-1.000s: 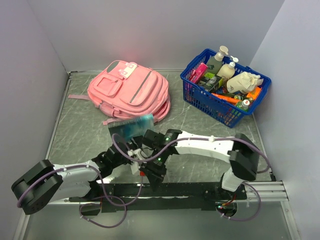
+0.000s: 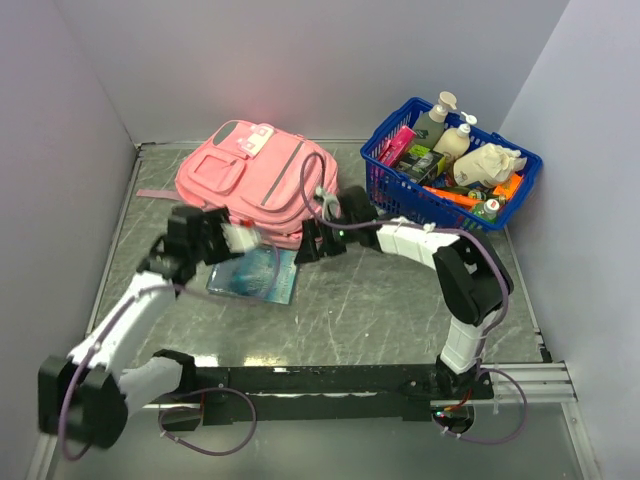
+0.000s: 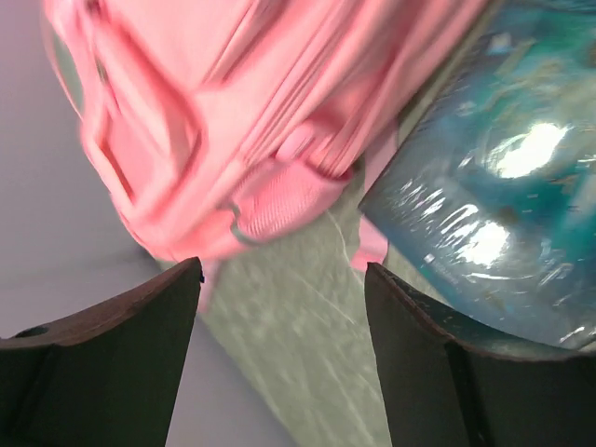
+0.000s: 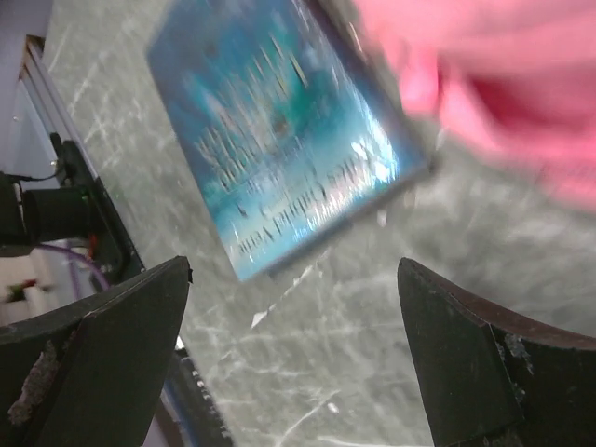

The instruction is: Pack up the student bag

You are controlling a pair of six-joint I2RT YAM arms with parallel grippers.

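Observation:
The pink student bag [image 2: 245, 175] lies on its back side at the rear left of the table, its body also filling the top of the left wrist view. Just in front of it a blue-green book [image 2: 280, 278] rests flat, and its printed cover [image 4: 279, 121] shows in the right wrist view. My left gripper is open over bare table beside the bag's lower left part, the book to its right. Near the bag's front right side, my right gripper stands open, nothing between its fingers.
At the back right stands a blue basket [image 2: 415, 198] packed with bottles, boxes and a cloth pouch. Grey walls enclose the table on its sides and rear. The table's middle and front right are mostly bare.
The book, tilted up a second ago, now lies flat. My left arm has swung up and left to the bag; my right gripper has moved back and down toward the bag's right side.

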